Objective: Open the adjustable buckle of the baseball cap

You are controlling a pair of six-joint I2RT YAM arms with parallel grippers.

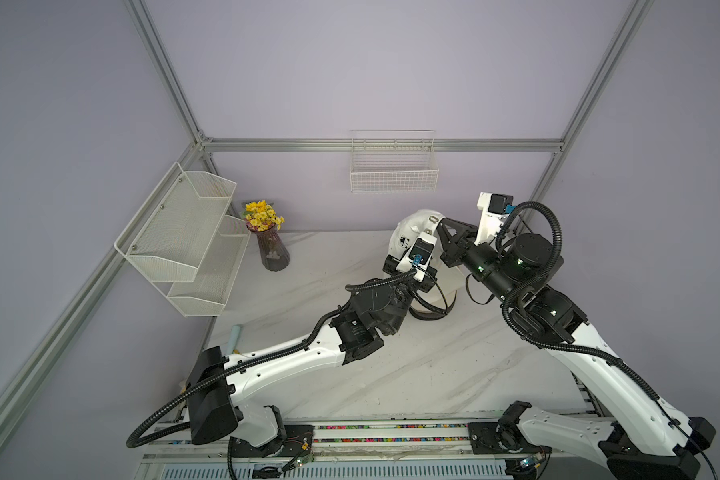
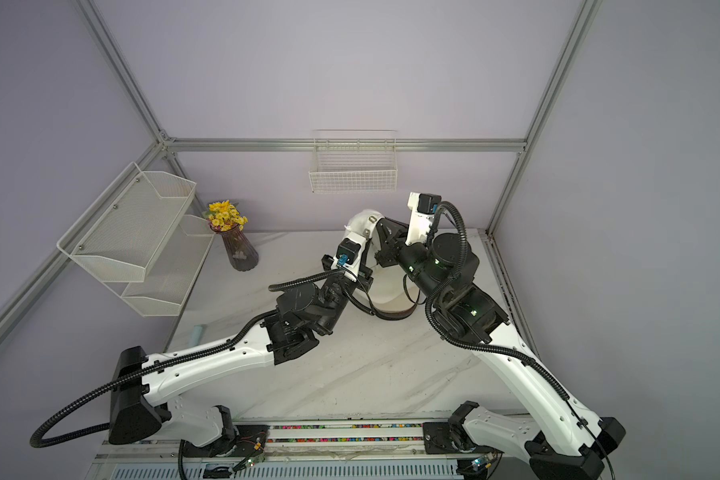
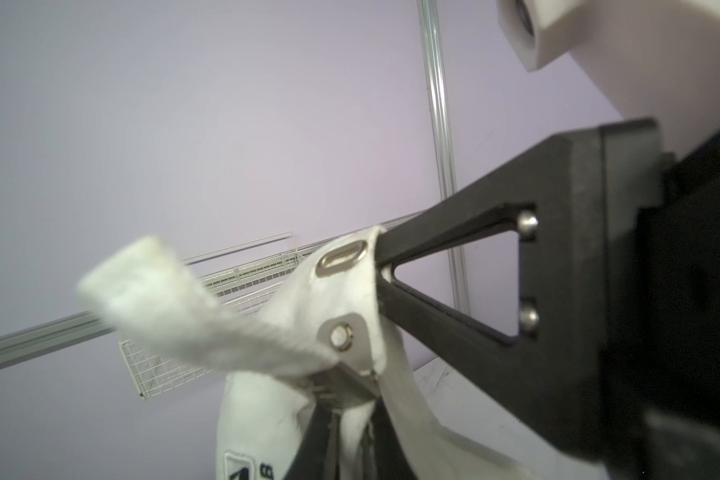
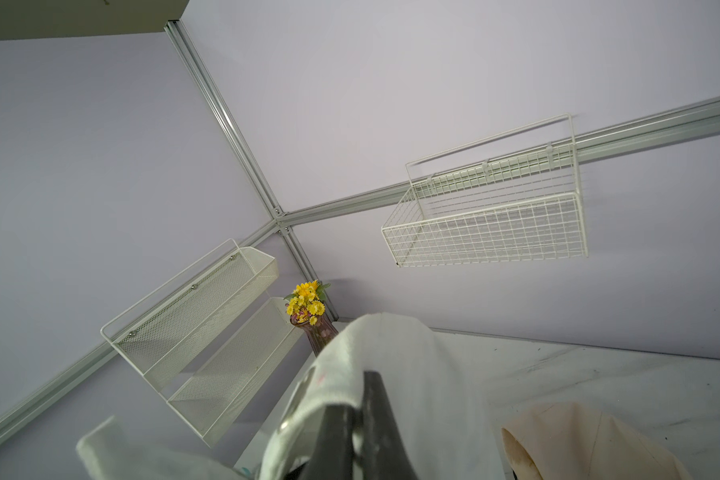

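The white baseball cap (image 1: 414, 228) is held up by my right gripper over a beige piece resting on the table. In the left wrist view, its strap shows a metal slot (image 3: 341, 257) and metal fitting (image 3: 341, 337), with the loose strap end (image 3: 148, 292) sticking out left. My right gripper is shut on the strap's folded edge, beside the slot. My left gripper is at the strap below the fitting, fabric between its fingers; whether they grip it is unclear.
A vase of yellow flowers (image 1: 271, 249) stands back left. A mesh shelf (image 1: 171, 229) hangs on the left wall and a wire basket (image 1: 393, 181) on the back wall. The table's front (image 1: 424, 368) is mostly clear.
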